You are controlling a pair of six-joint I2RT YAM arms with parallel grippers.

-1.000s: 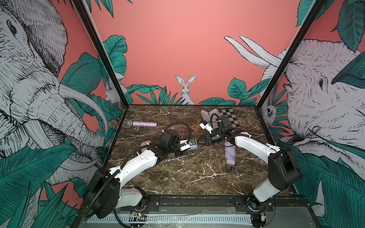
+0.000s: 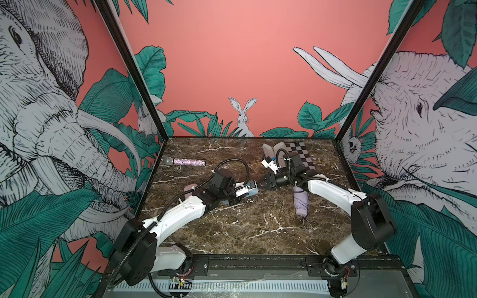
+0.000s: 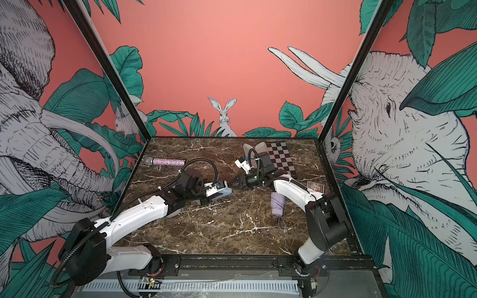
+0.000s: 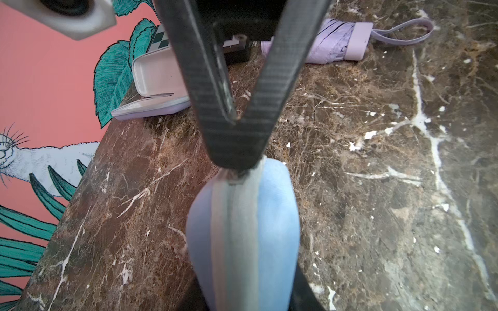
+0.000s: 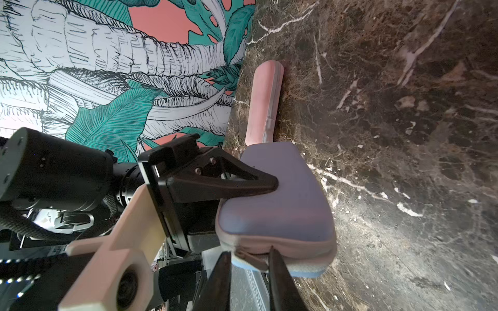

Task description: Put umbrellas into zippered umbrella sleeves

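Observation:
A blue zippered sleeve (image 4: 275, 207) is held above the table by my left gripper, whose dark fingers (image 4: 306, 296) press both sides. Its pale zip band runs along the middle, and its inside is hidden. My right gripper stands at the sleeve's end, fingers slightly apart, with the small zipper pull (image 5: 252, 259) between them; whether they touch it I cannot tell. A lilac umbrella (image 2: 300, 201) with a wrist loop lies beneath the right arm. Toward the left lies a pink sleeve (image 5: 263, 103); an open pale sleeve (image 4: 160, 72) sits at the back.
At the far left is a glittery pink tube-like object (image 2: 188, 162) with a grey end. A checkered item (image 3: 281, 158) lies at the back right, and a small picture card (image 3: 315, 186) by the right edge. The table's front middle (image 2: 248, 228) is clear.
About as much of the blue sleeve shows left of the left gripper's fingers as one second ago. The right arm has shifted only very slightly; everything else lies as before.

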